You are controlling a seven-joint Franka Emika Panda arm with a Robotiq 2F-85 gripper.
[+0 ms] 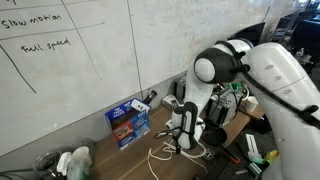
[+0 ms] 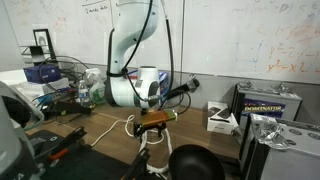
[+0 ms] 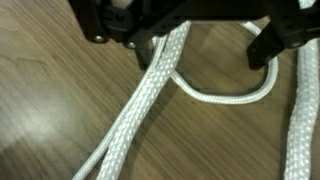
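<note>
White rope lies in loose bends on the brown wooden table, seen in exterior view 1 as pale strands (image 1: 158, 157) around the gripper. In the wrist view, a thick braided rope (image 3: 150, 95) runs diagonally below the left finger. A thinner white cord (image 3: 235, 99) curves across the gap, and its bend reaches the right finger. Another thick rope (image 3: 303, 110) passes along the right edge. My gripper points down close over these strands, open, its fingers wide apart. Whether the left finger touches the rope cannot be told.
A black pan (image 2: 195, 162) stands near the front in exterior view 2. A silver case (image 2: 280, 150) is to its right, and an open box (image 2: 222, 118) lies behind. A blue-and-red box (image 1: 130, 128) leans by the whiteboard. Bare table lies left of the rope.
</note>
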